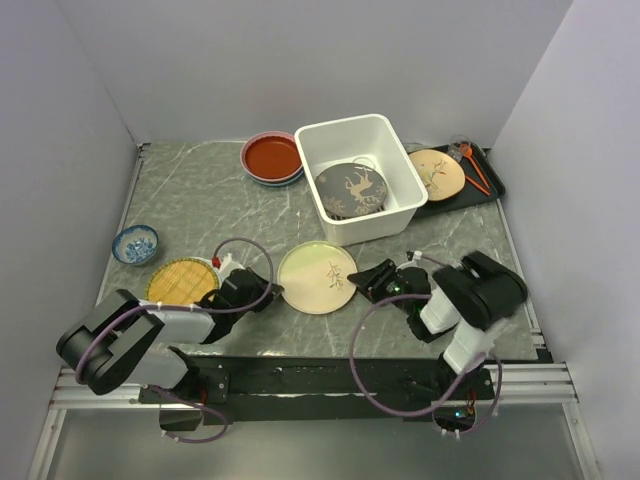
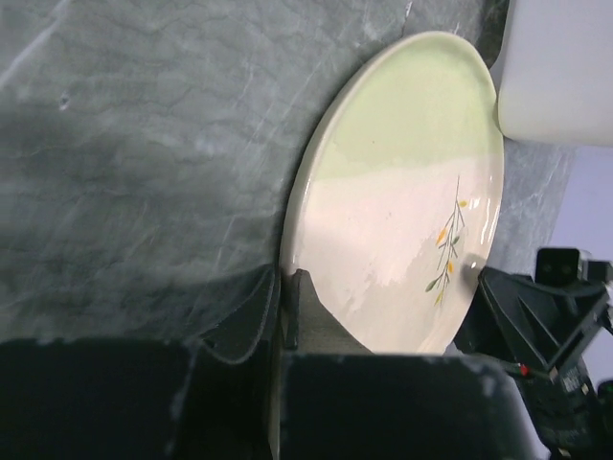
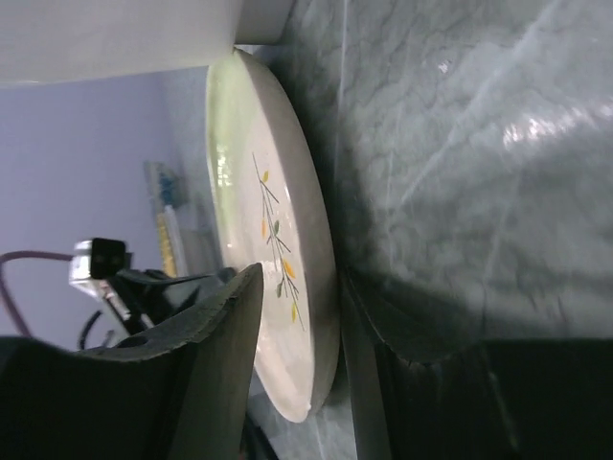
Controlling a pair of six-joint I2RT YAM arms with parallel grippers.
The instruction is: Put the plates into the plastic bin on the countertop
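A pale cream plate with a small flower sprig (image 1: 316,275) (image 2: 393,192) (image 3: 268,211) lies in front of the white bin (image 1: 360,230). My left gripper (image 1: 276,290) is shut on its left rim. My right gripper (image 1: 362,280) is open at the plate's right side, its fingers straddling that rim. The bin holds a grey plate with a deer pattern (image 1: 351,185).
Red-brown plates (image 1: 270,155) are stacked at back left, a patterned plate (image 1: 433,170) lies on a black tray at back right. A blue bowl (image 1: 135,245) and a woven yellow disc (image 1: 178,280) are at left.
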